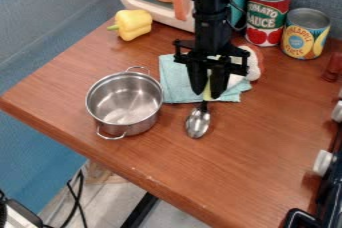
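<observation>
My black gripper [209, 72] hangs over a folded light-blue cloth [178, 86]. Below its fingertips a silver spoon [198, 124] points toward the front, with a pale yellow part at its upper end, partly hidden by the fingers. Whether the fingers are closed on the spoon cannot be made out. A steel pot [124, 113] with two handles stands to the left of the cloth.
A yellow pepper-like object [131, 23] lies at back left. Two cans [267, 17] [306, 34] stand at back right, before a blue wall. A black appliance [315, 212] lines the right edge. The front of the table [207, 172] is clear.
</observation>
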